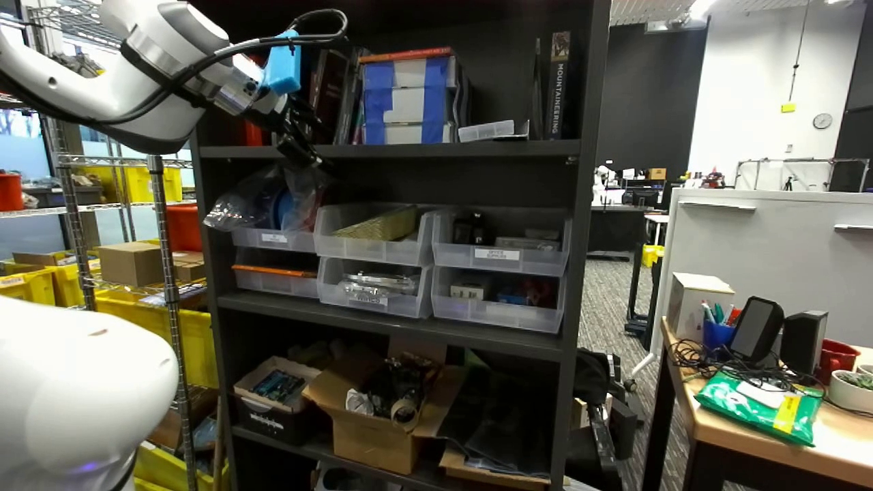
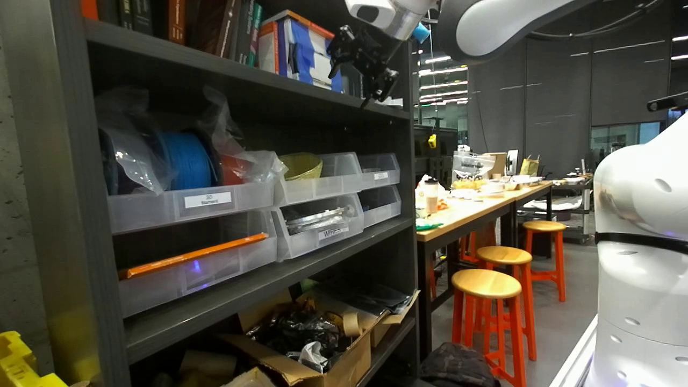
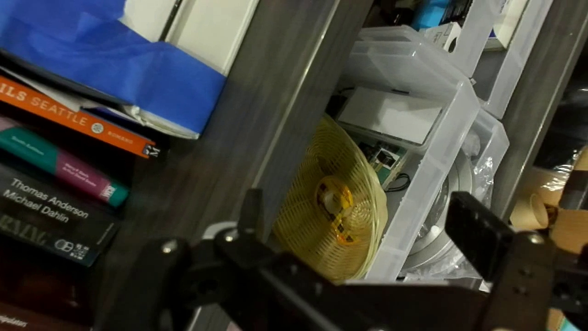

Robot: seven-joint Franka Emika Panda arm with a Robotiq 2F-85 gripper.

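My gripper (image 2: 377, 97) is open, its black fingers wide apart and empty. In the first exterior view it hangs before the upper shelf, left of the stack with blue covers (image 1: 406, 98). The wrist view looks down on a yellow woven basket (image 3: 330, 215) that lies tilted in a clear bin (image 3: 410, 231); a small yellow-and-black item (image 3: 336, 209) rests inside the basket. Beside the basket in that bin are a white box (image 3: 388, 113) and a green circuit board (image 3: 383, 160). The gripper is above the bins and touches none of them.
Books (image 3: 49, 209) stand on the upper shelf (image 3: 220, 149), whose front edge lies close to the gripper. Bagged filament spools (image 2: 187, 158) fill the left bin. A cardboard box (image 1: 372, 438) sits lower down. Open room lies in front of the shelves.
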